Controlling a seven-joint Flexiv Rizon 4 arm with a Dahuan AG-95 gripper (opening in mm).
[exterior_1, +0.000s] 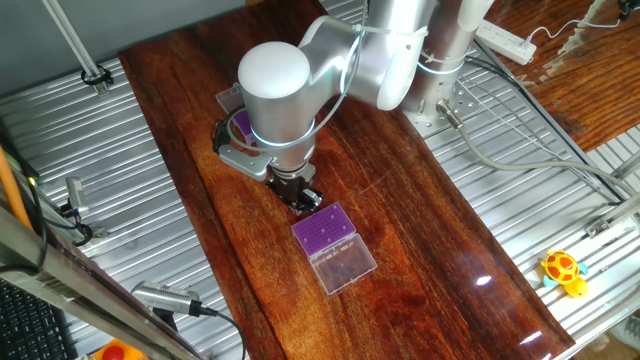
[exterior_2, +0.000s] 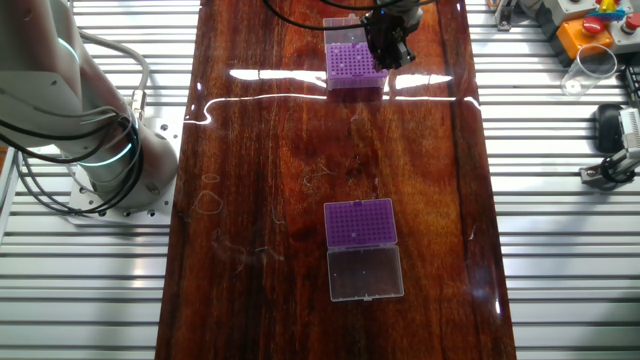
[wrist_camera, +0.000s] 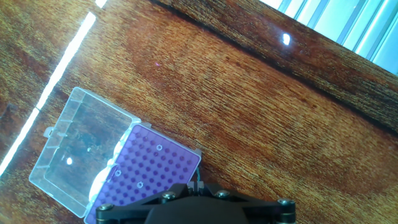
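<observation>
An open clear-lidded box with a purple perforated rack (exterior_1: 323, 229) lies on the wooden table, its transparent lid (exterior_1: 344, 264) folded flat toward the front. A few pale ring-shaped spots dot the rack (wrist_camera: 152, 163) in the wrist view. My gripper (exterior_1: 306, 203) is low, just beyond the rack's far edge. Its fingertips (wrist_camera: 191, 185) look closed together by the rack's corner; a thin greyish line shows just above them, and I cannot tell whether it is a held item or the box's side. A second purple rack (exterior_2: 360, 222) with an open lid (exterior_2: 366, 273) lies farther along the table.
My arm partly covers the second box in exterior view 1. A clear cup (exterior_2: 590, 70) and a control box (exterior_2: 585, 38) stand off the table. A toy turtle (exterior_1: 563, 270) sits beyond the table's edge. Bare wood separates the two boxes.
</observation>
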